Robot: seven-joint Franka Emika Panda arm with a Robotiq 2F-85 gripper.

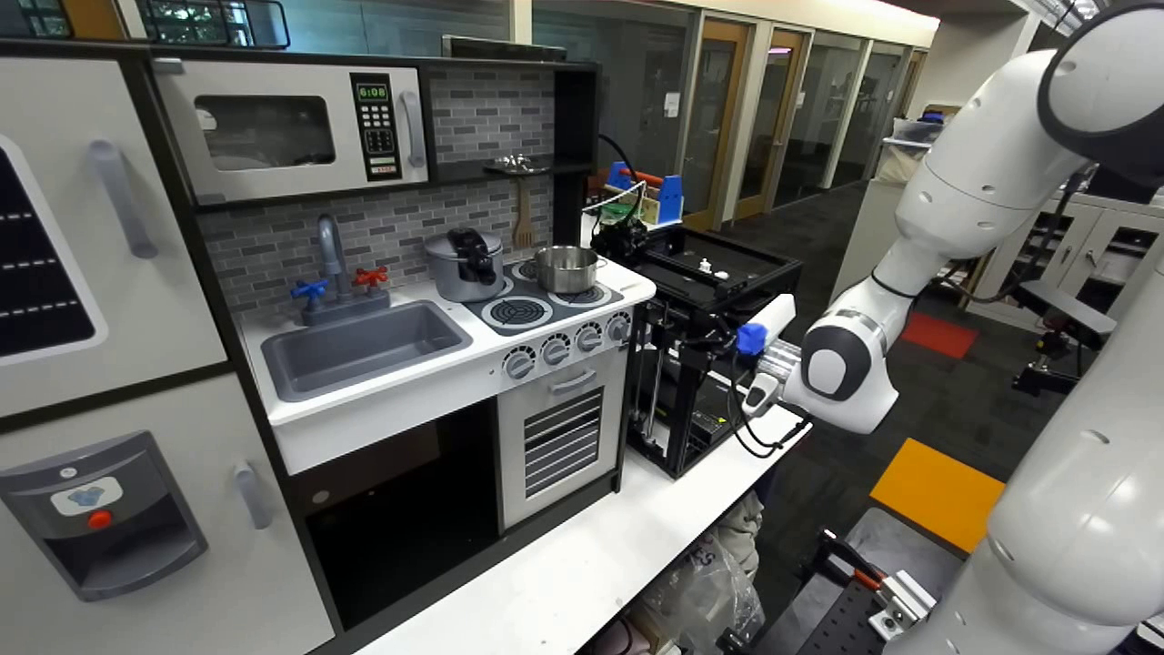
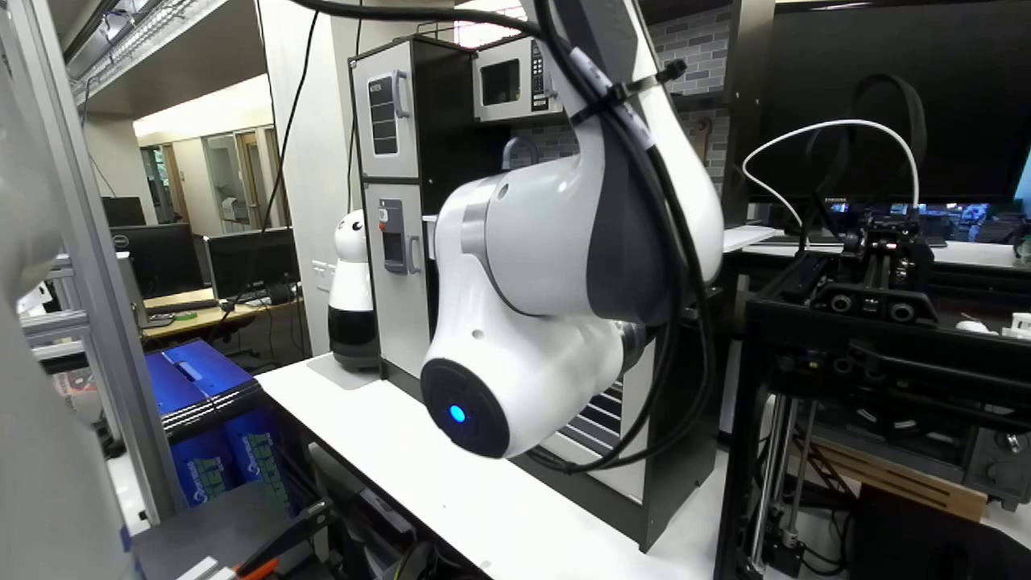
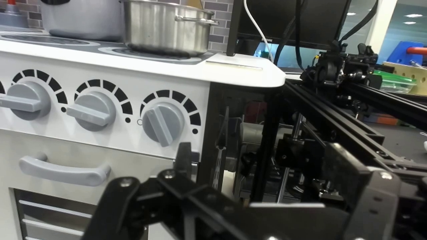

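Note:
In the wrist view my gripper stands open, with a wide empty gap between its black fingers. The left finger is in front of the toy stove's right side, below the rightmost knob (image 3: 163,123). Behind the right one is the black printer frame (image 3: 332,124). On the stove top sit a steel pot (image 3: 166,28) and a grey lidded pot (image 3: 82,18). The oven door handle (image 3: 64,170) shows at the left. Exterior view 1 has the hand apart from the stove, to its right; in exterior view 2 the arm hides the fingers.
The sink (image 1: 366,347) and faucet (image 1: 333,256) are left of the burners, below the closed microwave (image 1: 295,129). A wooden spatula (image 1: 524,216) hangs on the back wall. The white table (image 1: 546,589) is clear in front of the kitchen. The printer (image 1: 698,360) crowds its right side.

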